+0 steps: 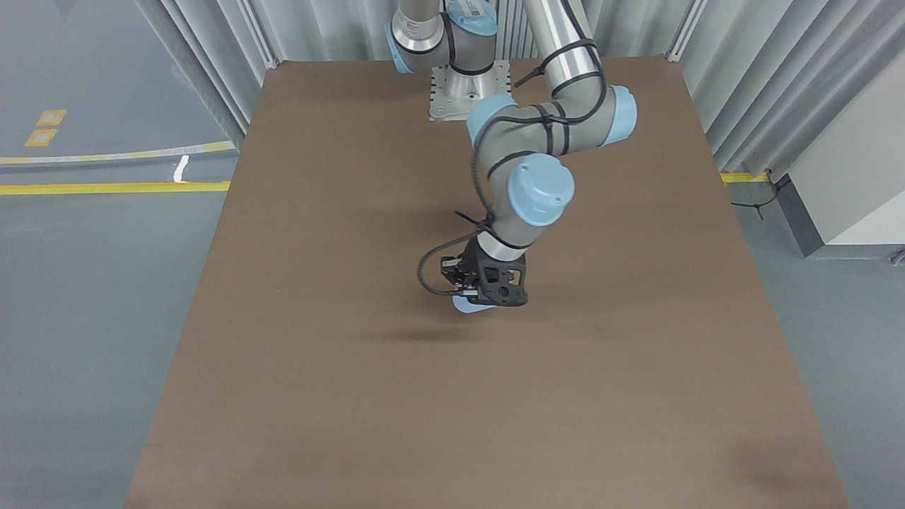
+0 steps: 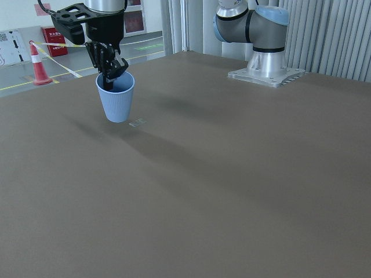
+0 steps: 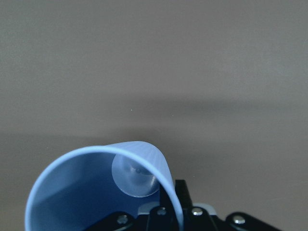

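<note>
A light blue ribbed cup [image 2: 116,104] hangs upright from my gripper [image 2: 108,78] in the left view, one finger reaching inside it. In the wrist view the cup [image 3: 72,187] fills the lower left, and the black fingers [image 3: 183,195] are shut on its rim; a clear round shape shows at its bottom. In the front view the cup [image 1: 471,305] is mostly hidden under the gripper.
The brown table [image 1: 483,407] is otherwise bare, apart from a small translucent patch [image 2: 138,123]. The robot base [image 2: 261,75] stands at the back, with a pale curtain behind it. Free room lies all around.
</note>
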